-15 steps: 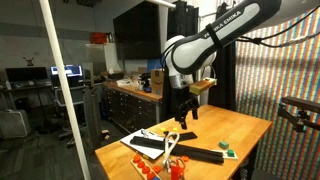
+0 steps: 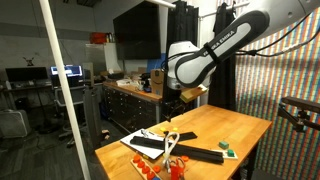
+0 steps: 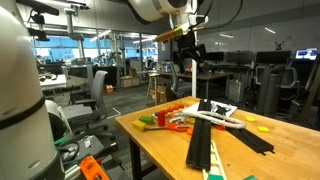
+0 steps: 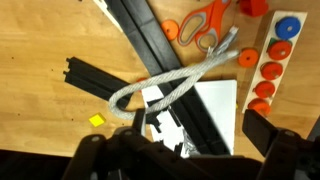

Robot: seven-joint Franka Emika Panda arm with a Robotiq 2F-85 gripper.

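Note:
My gripper stands open above the table, its dark fingers far apart at the lower edge of the wrist view. Nothing sits between them except the view of the tabletop below. A pale looped rope [image 4: 178, 75] lies across a long black bar [image 4: 153, 45]. Red-handled scissors [image 4: 205, 22] rest near the rope's upper end. At the right is a wooden strip [image 4: 272, 65] carrying red and blue round pieces.
A white sheet [image 4: 217, 102] lies partly under the bar. Another black piece [image 4: 95, 78], a yellow block [image 4: 97, 120] and a red object [image 4: 253, 7] are close by. Bare wood [image 2: 230, 122] shows toward the table's right side.
In exterior view 1, the arm's hand has shifted slightly left and its fingers sit higher than before. The objects on the table look unmoved.

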